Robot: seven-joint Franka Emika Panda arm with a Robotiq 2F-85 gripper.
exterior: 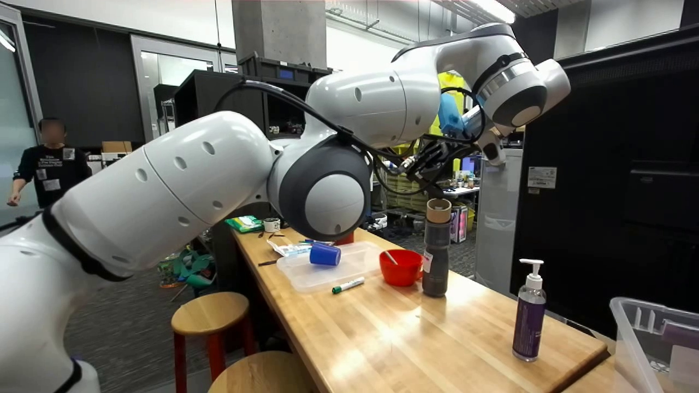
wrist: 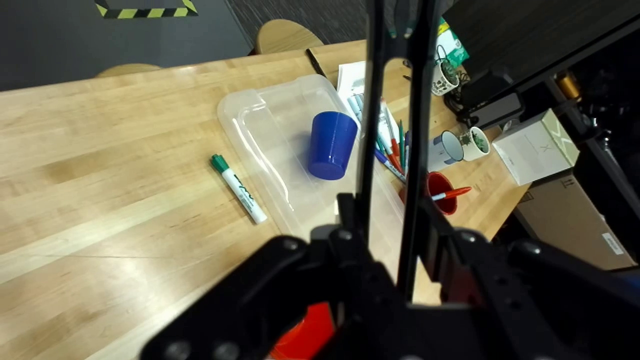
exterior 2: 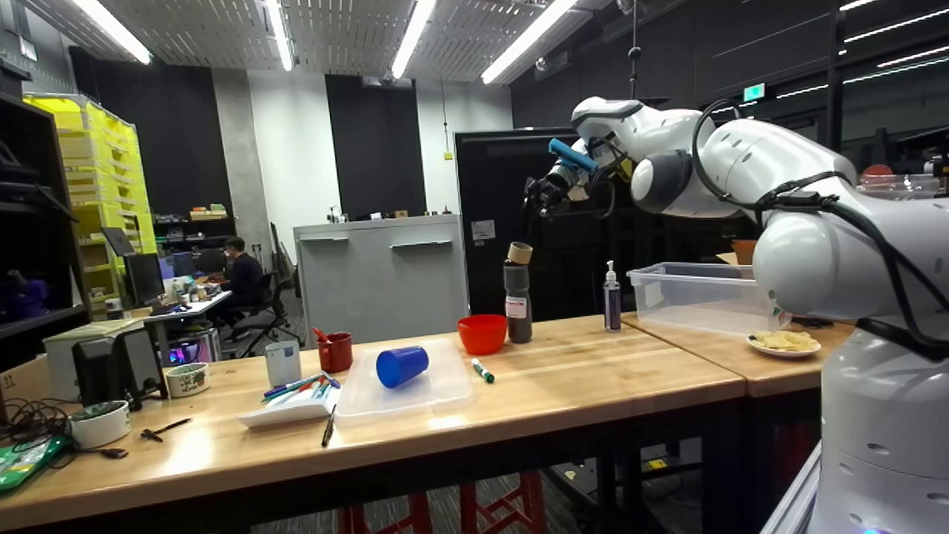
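My gripper is shut on a long black two-barred object [wrist: 412, 162], whose bars run up the wrist view with a bridge between them near the top; its exact kind is unclear. High above the table, near the tall dark bottle [exterior 2: 517, 298], the gripper [exterior 2: 540, 197] hangs clear of the tabletop. A blue cup [wrist: 331, 146] lies on its side on a translucent plastic lid [wrist: 246, 111]. Beside the lid rests a green-capped white marker [wrist: 238, 189]. The red bowl [exterior 2: 483, 334] stands by the bottle, with a light stick-like item [exterior: 391, 257] in it.
A pump bottle [exterior: 529, 311] stands near the table end, with a clear bin [exterior 2: 703, 294] and a plate of chips [exterior 2: 783, 343] beyond. Pens on white paper [exterior 2: 289, 409], a red mug [exterior 2: 335, 352] and a grey mug [exterior 2: 282, 363] occupy the other end. Front middle is bare.
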